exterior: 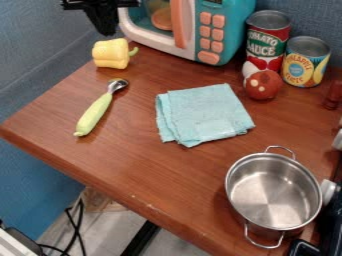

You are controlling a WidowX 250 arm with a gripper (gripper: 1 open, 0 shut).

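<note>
My black gripper is at the top left, mostly cut off by the frame edge, above a yellow bell pepper standing on the wooden table; whether it is open or shut is unclear. A spoon with a pale green handle lies left of a folded light blue cloth.
A toy microwave stands at the back, with a tomato sauce can, another can and a tomato to its right. A steel pot sits at the front right.
</note>
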